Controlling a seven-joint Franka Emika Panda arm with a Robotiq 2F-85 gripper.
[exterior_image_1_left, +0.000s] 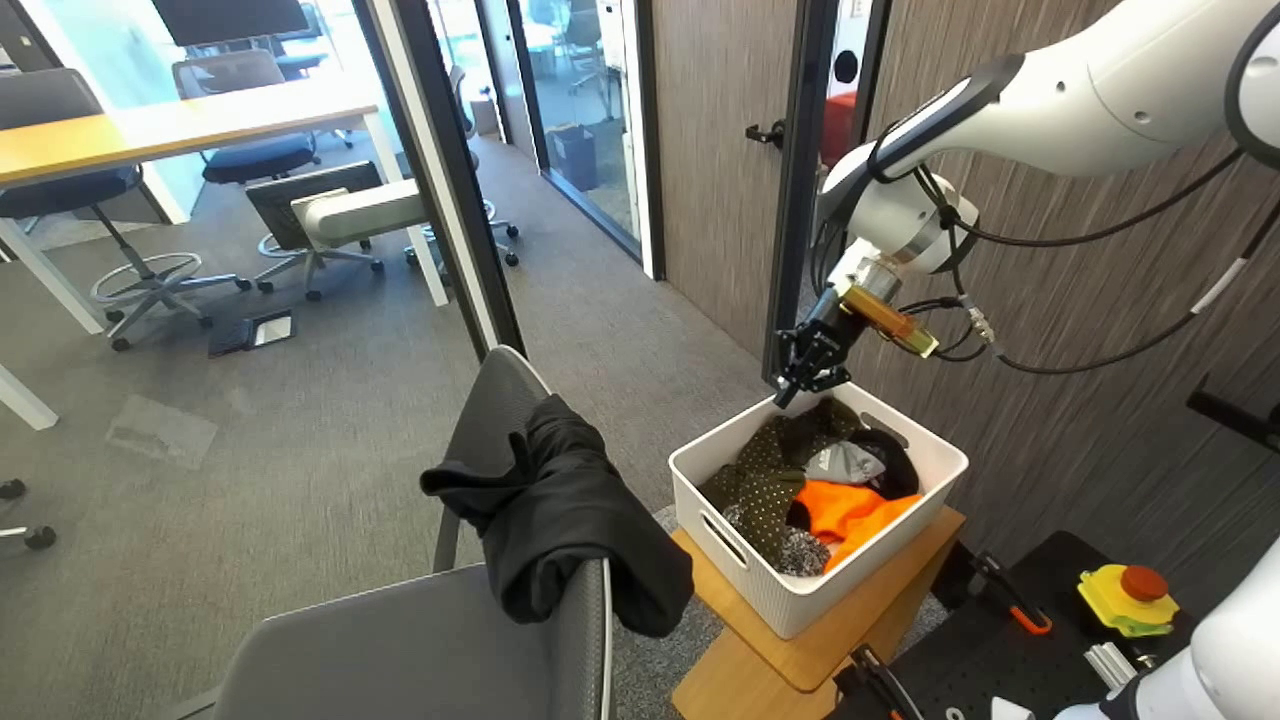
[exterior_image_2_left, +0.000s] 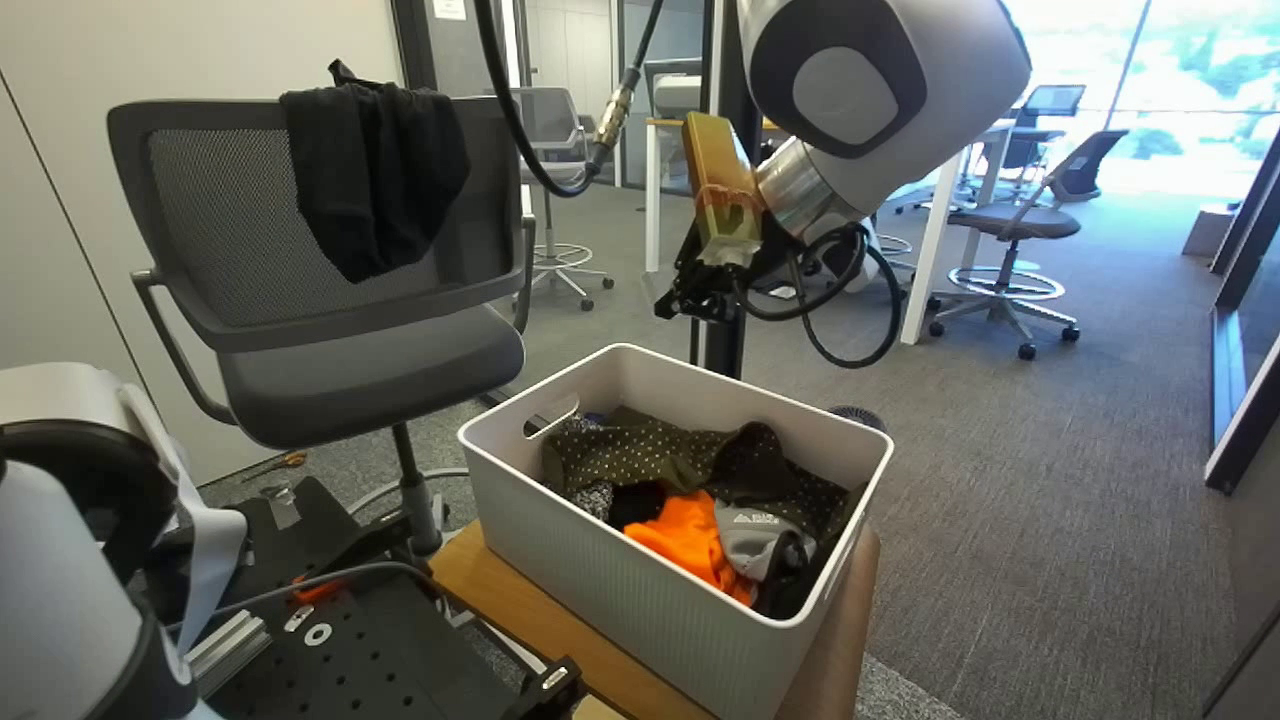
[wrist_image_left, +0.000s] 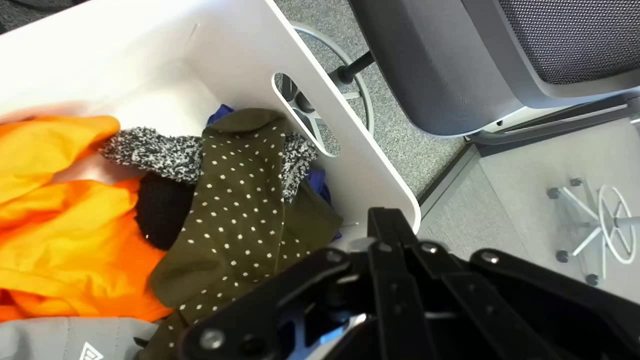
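My gripper (exterior_image_1_left: 785, 400) is above the back rim of a white basket (exterior_image_1_left: 753, 598), its fingers together and no cloth visible between them. In the wrist view the dark fingers (wrist_image_left: 387, 231) overlap the basket's rim from above. Inside the basket lie a dark green cloth with white dots (wrist_image_left: 240, 198), an orange cloth (wrist_image_left: 72, 240), a grey cap-like item (wrist_image_left: 66, 339) with a white logo, and black-and-white fuzzy fabric (wrist_image_left: 157, 153). A black garment (exterior_image_1_left: 570, 516) hangs over the backrest of a grey chair (exterior_image_1_left: 384, 654), away from the gripper.
The basket stands on a wooden stool (exterior_image_1_left: 828, 642). Beside it is a black perforated board (exterior_image_2_left: 372, 648) with tools and a red-and-yellow stop button (exterior_image_1_left: 1134, 596). A wood-panelled wall (exterior_image_1_left: 1080, 300) rises behind the arm.
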